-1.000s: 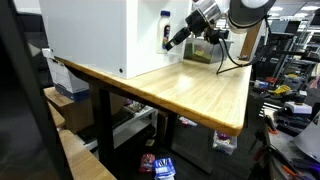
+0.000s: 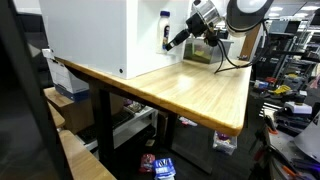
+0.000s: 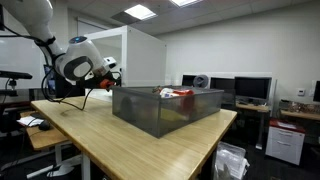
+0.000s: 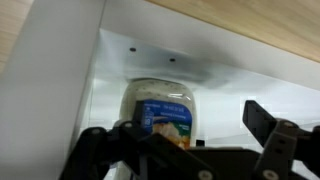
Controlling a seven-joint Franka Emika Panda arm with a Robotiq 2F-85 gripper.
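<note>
A bottle-like container with a dark top (image 2: 164,29) stands in the opening of the white cabinet (image 2: 97,30). In the wrist view it appears as a clear, rounded container with a colourful label (image 4: 168,122), against white panels. My gripper (image 2: 171,46) reaches toward it from the right, its fingers open. Seen from the wrist, the gripper has one dark finger overlapping the container's left side and the other well to its right, with a gap between. Whether either finger touches it I cannot tell. In the second exterior view the arm (image 3: 78,65) extends to the cabinet (image 3: 145,58).
A wooden table (image 2: 190,90) runs beside the cabinet, its middle bare. On its far part rests a grey translucent bin (image 3: 165,112) with red and white items inside. Boxes (image 2: 163,168) and other clutter lie on the floor below.
</note>
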